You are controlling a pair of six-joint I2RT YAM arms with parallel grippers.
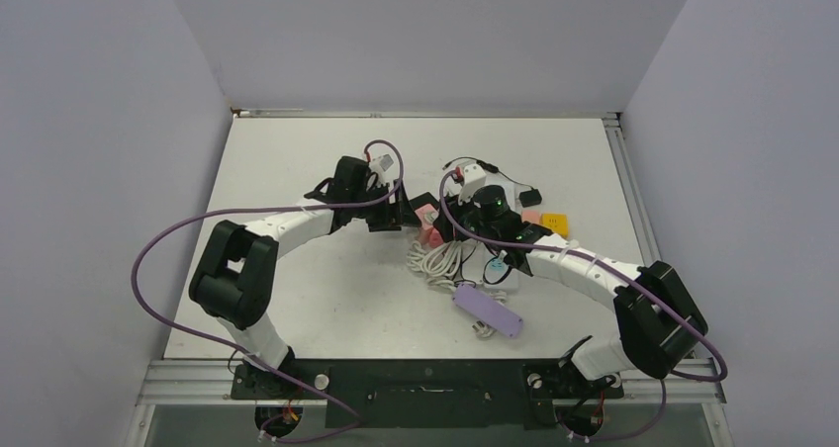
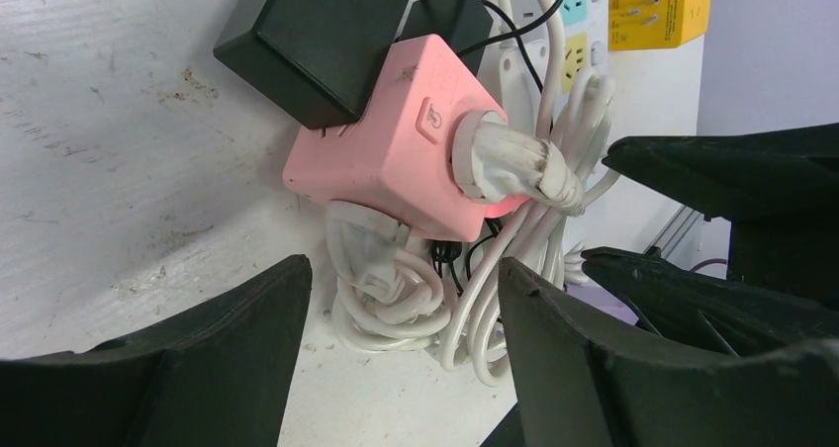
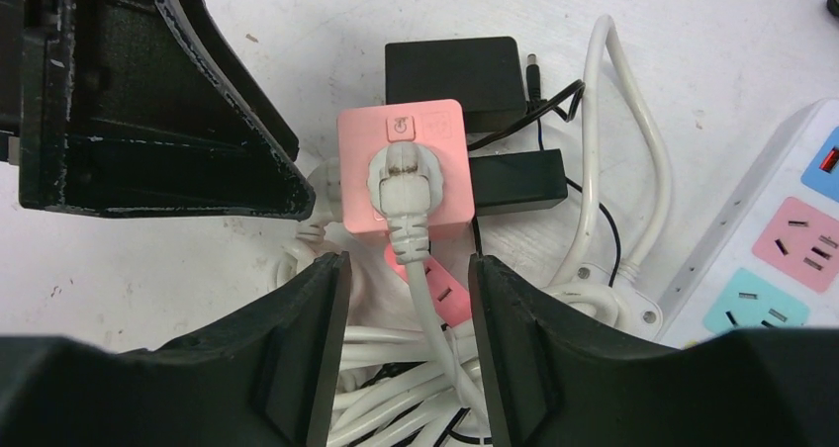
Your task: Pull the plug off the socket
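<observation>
A pink cube socket point(image 2: 401, 155) sits among cords at the table's middle, with white plugs in two faces. In the right wrist view a plug point(image 3: 406, 185) faces up from it, between and beyond my right gripper's point(image 3: 411, 284) parted fingers. In the left wrist view a second plug point(image 2: 366, 239) lies at the socket's lower side, beyond my left gripper's point(image 2: 401, 289) parted fingertips; the plug on the other face point(image 2: 510, 165) is beside the other gripper's black body. Both grippers are open, holding nothing.
Black adapters point(image 3: 455, 76) lie against the socket. A power strip point(image 3: 752, 229), coiled white cables point(image 3: 396, 388), a purple strip point(image 1: 487, 311) and a yellow block point(image 1: 554, 224) crowd the right and front. The table's left half is largely clear.
</observation>
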